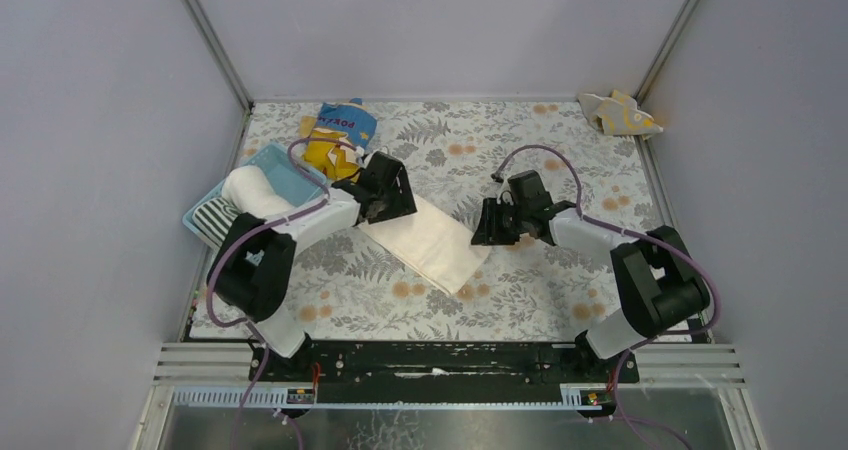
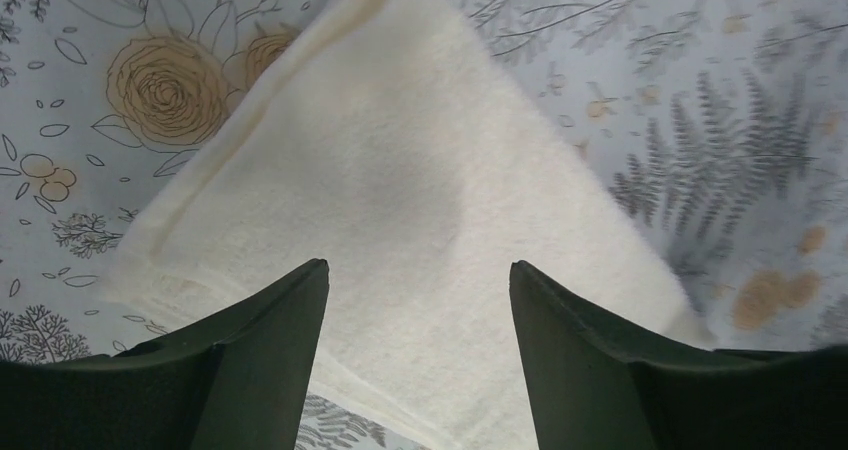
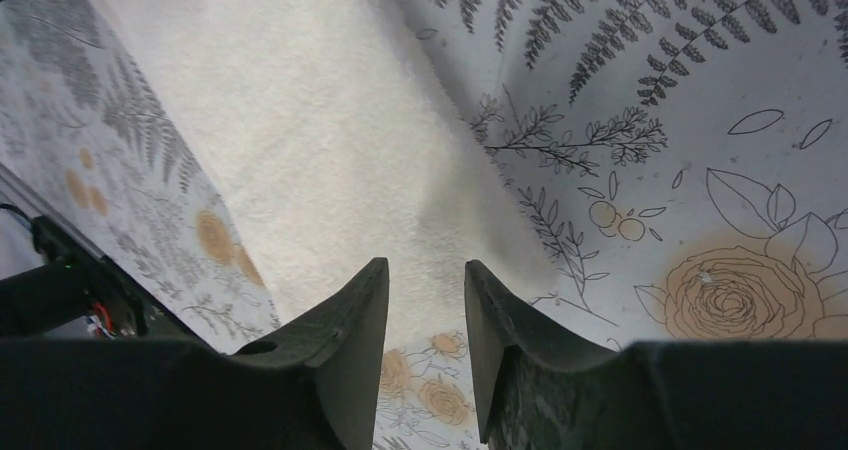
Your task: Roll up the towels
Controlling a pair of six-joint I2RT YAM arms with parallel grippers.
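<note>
A white towel (image 1: 431, 238), folded into a strip, lies slanted across the middle of the table. Over its upper left part hangs my left gripper, its fingers apart; in the left wrist view mostly towel (image 2: 380, 170) shows beyond the gap, with some of the patterned table. At the towel's right corner is my right gripper, fingers parted by a narrower gap, with the towel's end (image 3: 400, 200) flat beneath them. Nothing appears between either pair of fingers. A rolled white towel (image 1: 254, 190) and a green-striped one (image 1: 214, 221) lie in the blue basket (image 1: 297, 187).
Behind the left arm lies a blue and yellow patterned cloth (image 1: 342, 128), touching the basket's area. A yellow and beige cloth (image 1: 621, 114) rests at the far right corner. The patterned table is free at the back middle and front right.
</note>
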